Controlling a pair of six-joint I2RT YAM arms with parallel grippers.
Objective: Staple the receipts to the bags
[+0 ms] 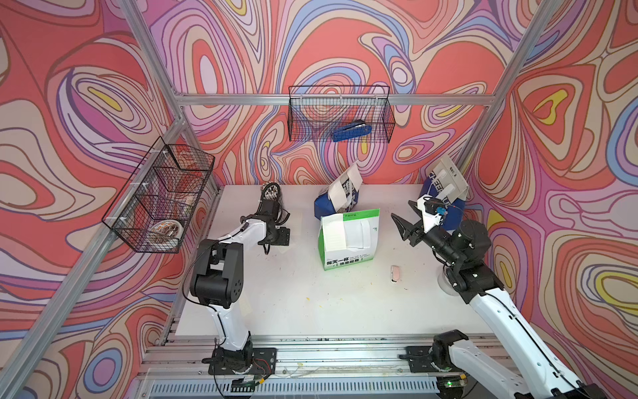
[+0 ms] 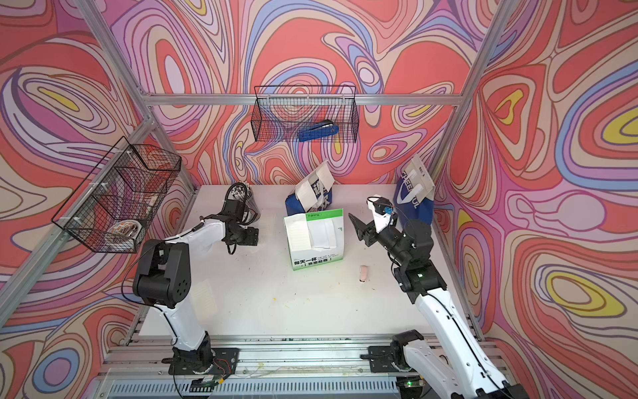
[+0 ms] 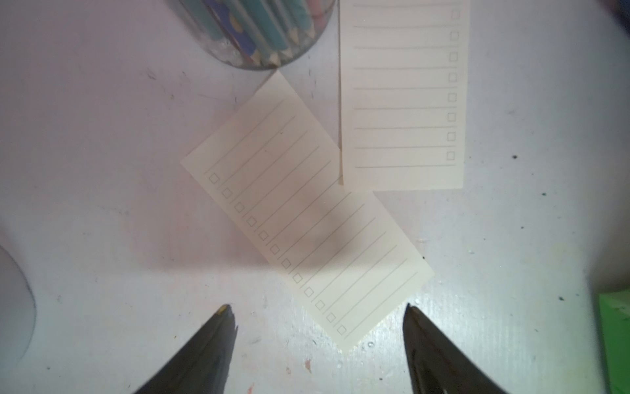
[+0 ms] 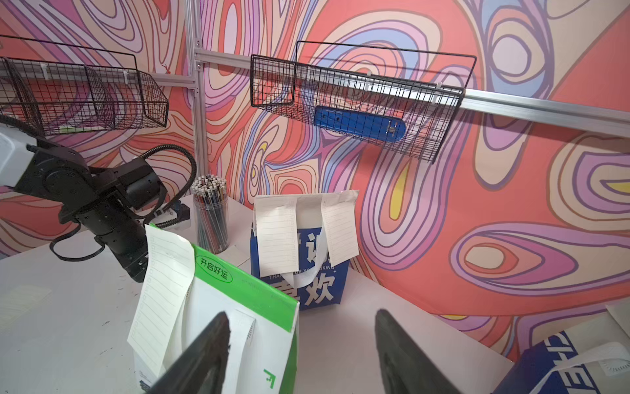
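Observation:
My left gripper is open, pointing down over two loose lined paper receipts (image 3: 308, 216) on the table at the left. My right gripper stands open at the right, beside a green and white bag (image 1: 349, 246) with one lined slip (image 4: 157, 295) on its flap. Behind, a blue bag (image 4: 302, 256) carries two lined slips on its top; another blue bag (image 2: 415, 189) stands at the back right. A small pink object (image 1: 395, 272), too small to identify surely, lies right front of the middle bag.
A cup of pencils (image 4: 210, 216) stands at the back left, near the left arm. Wire baskets hang on the left and back rails; the back one (image 1: 312, 116) holds a blue stapler-like object (image 4: 357, 122). The table's front middle is clear.

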